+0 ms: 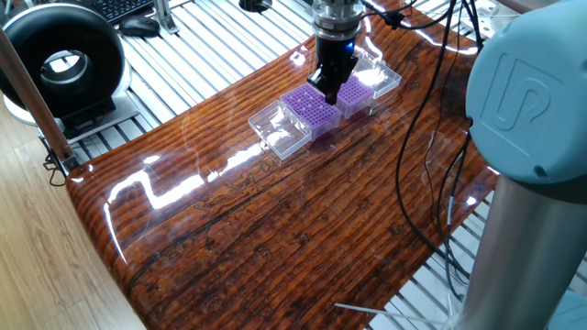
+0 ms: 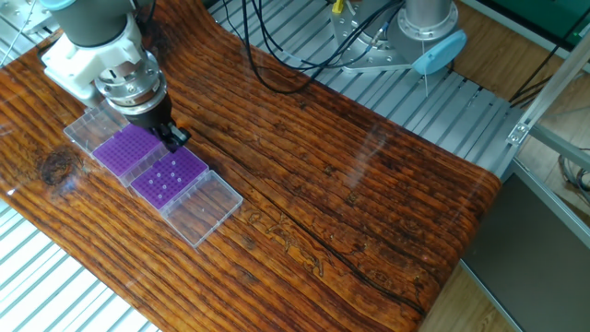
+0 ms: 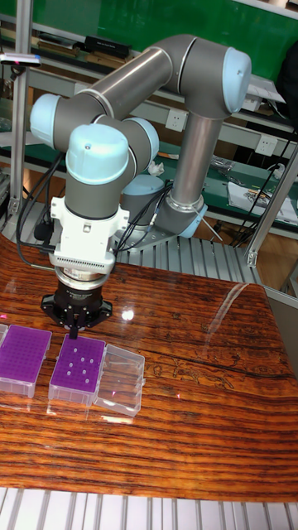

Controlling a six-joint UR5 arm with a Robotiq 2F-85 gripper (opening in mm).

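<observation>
Two purple racks in clear boxes sit side by side on the glossy wooden table. One rack [image 2: 171, 178] bears several small pale tubes, which also show on that rack [image 3: 78, 363] in exterior view 3. No tubes can be made out on the other rack [image 2: 127, 148]. My black gripper [image 3: 74, 332] points down at the back edge of the rack with tubes. In exterior view 1 the gripper [image 1: 331, 97] overlaps the gap between the racks. Its fingers look close together, but their spacing and anything between them cannot be made out.
An open clear lid [image 2: 205, 208] lies beside the rack with tubes; another lid [image 2: 95, 125] flanks the other rack. Black cables [image 1: 420, 110] hang near the arm. Much of the wooden table [image 2: 350, 212] is bare.
</observation>
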